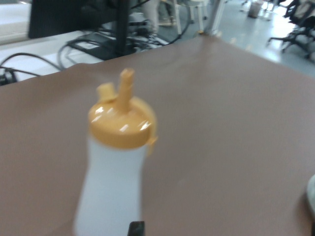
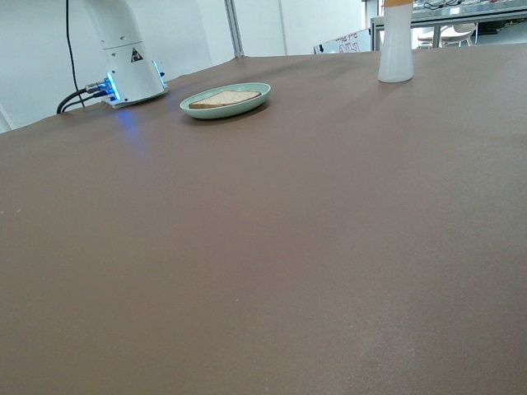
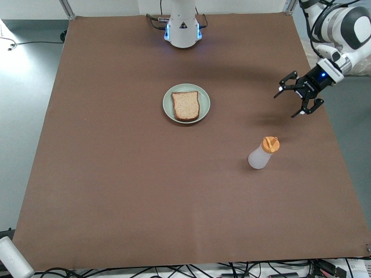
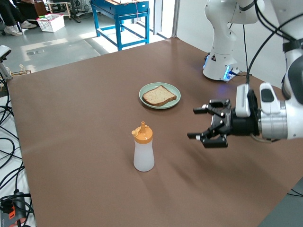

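Note:
A squeeze bottle [image 3: 258,156] with an orange cap stands upright on the brown table, right of a green plate [image 3: 169,104] holding a slice of bread [image 3: 185,106]. The bottle [image 4: 143,153] also shows in the right camera view and fills much of the wrist view [image 1: 110,182]. My black gripper [image 3: 284,103] hangs at the table's right edge, above and behind the bottle, open with nothing between its fingers. In the top view only the bottle [image 2: 396,49] and plate appear, not the gripper.
A white robot base [image 3: 182,32] stands at the back edge. Cables [image 3: 232,269] run along the front edge outside the table. Most of the table [image 3: 116,174] is clear.

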